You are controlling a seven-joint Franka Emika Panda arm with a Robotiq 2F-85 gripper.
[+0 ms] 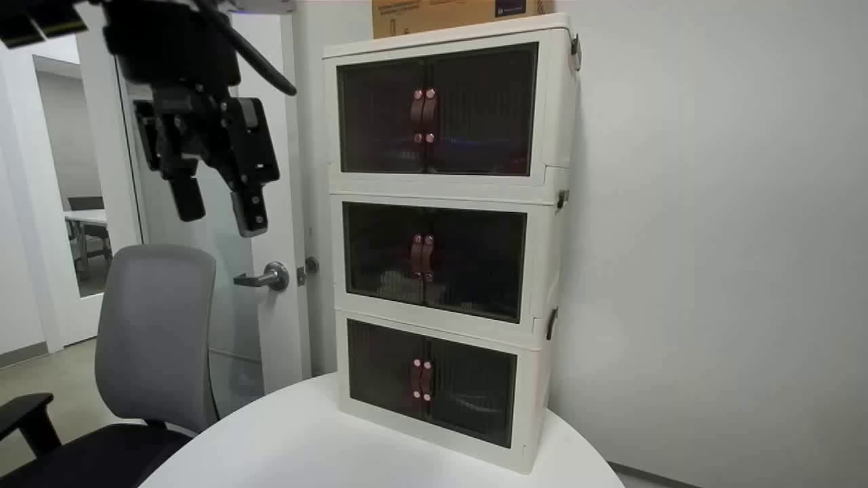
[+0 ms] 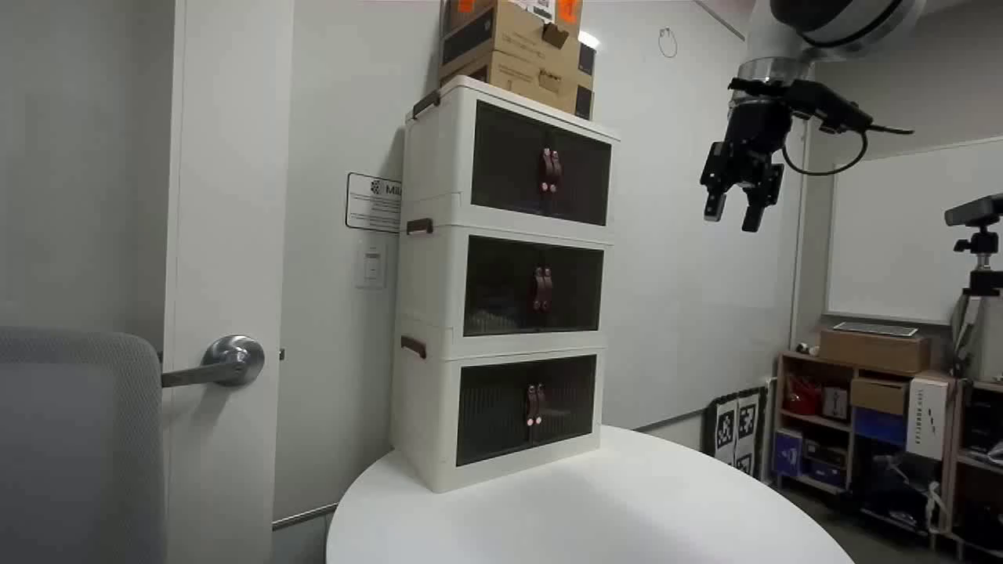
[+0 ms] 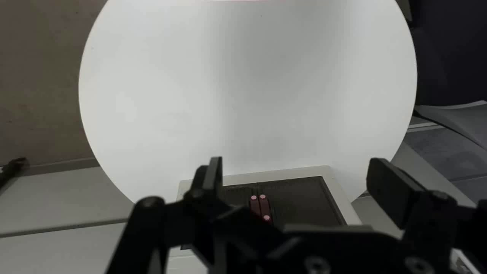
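Note:
A white cabinet (image 1: 439, 187) of three stacked boxes stands on a round white table (image 1: 268, 443). Each box has a pair of dark doors, and all of them look closed. Reddish-brown strap handles (image 2: 550, 170) sit at the middle of each pair. My gripper (image 2: 733, 224) hangs in the air, higher than the table and apart from the cabinet, its fingers pointing down. It is open with nothing between the fingertips. In the wrist view the gripper spans wide over the table, with part of the cabinet's dark door (image 3: 296, 201) below. What the boxes hold is dim behind the doors.
Cardboard boxes (image 2: 517, 56) rest on top of the cabinet. A grey chair (image 1: 154, 333) and a door with a lever handle (image 1: 264, 278) are off to the side. The table in front of the cabinet is bare. A wall (image 1: 716, 244) stands behind.

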